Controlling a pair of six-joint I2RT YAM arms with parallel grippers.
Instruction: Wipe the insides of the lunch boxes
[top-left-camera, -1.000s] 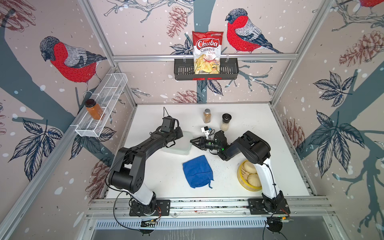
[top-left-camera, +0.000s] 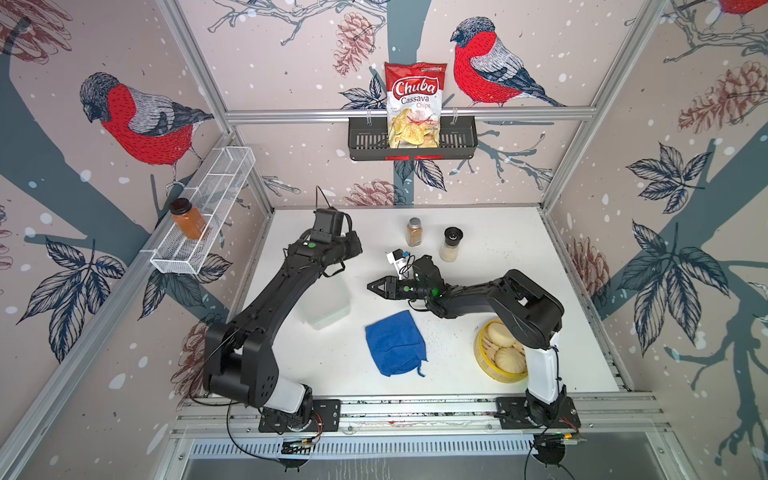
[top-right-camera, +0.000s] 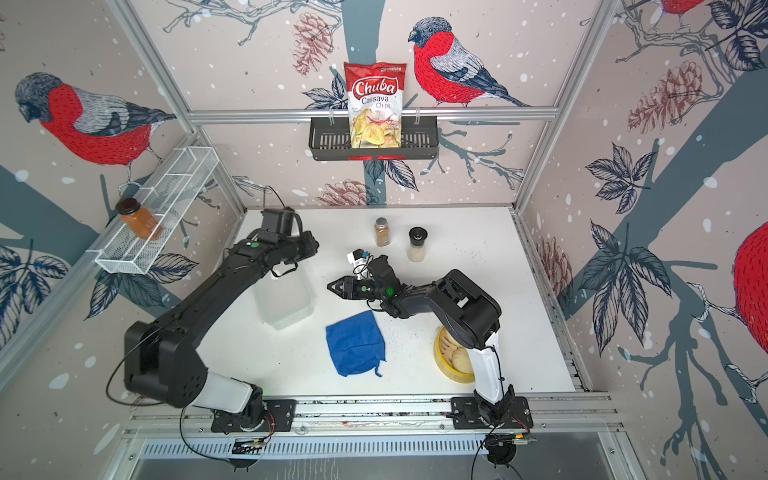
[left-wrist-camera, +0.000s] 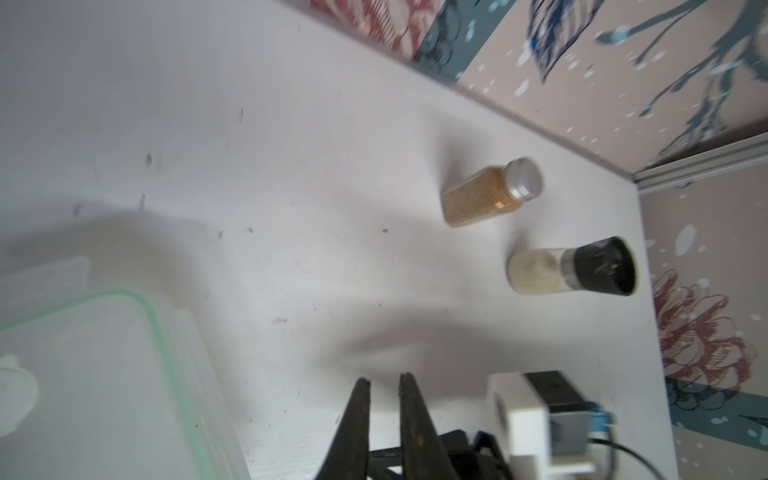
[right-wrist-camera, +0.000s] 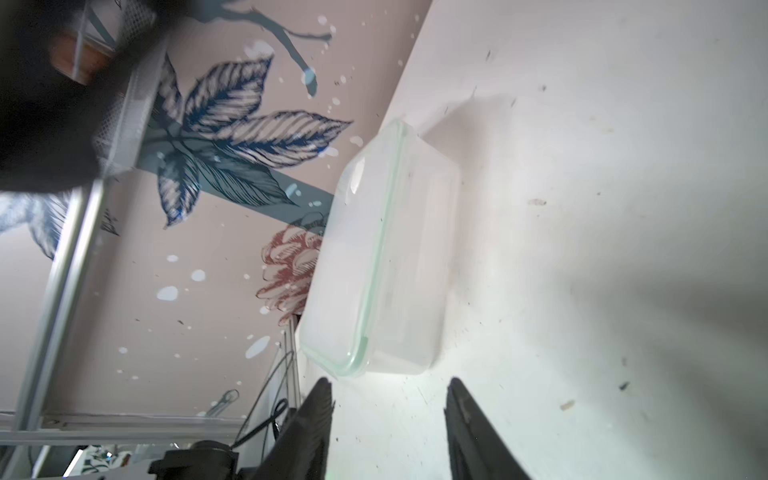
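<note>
A clear lunch box (top-left-camera: 328, 308) with a pale green rim rests on the left of the white table, partly under my left arm. The right wrist view shows this lunch box (right-wrist-camera: 416, 256) with its translucent top face on. Above and beyond the box, my left gripper is shut, with only a narrow gap and nothing visible between its fingertips. The box lies clear of it, off to the left in that view. A blue cloth (top-left-camera: 396, 344) lies flat at front centre. My right gripper is open and empty, pointing left just right of the box.
A spice jar (top-left-camera: 413, 232) and a black-topped grinder (top-left-camera: 451, 244) stand at the back. A yellow-rimmed steamer with buns (top-left-camera: 501, 352) sits front right by the right arm. A wire shelf (top-left-camera: 204, 212) hangs left. The table's back right is free.
The lunch box has shifted left from between the grippers. My left arm has since lifted away. My right gripper has moved a little left.
</note>
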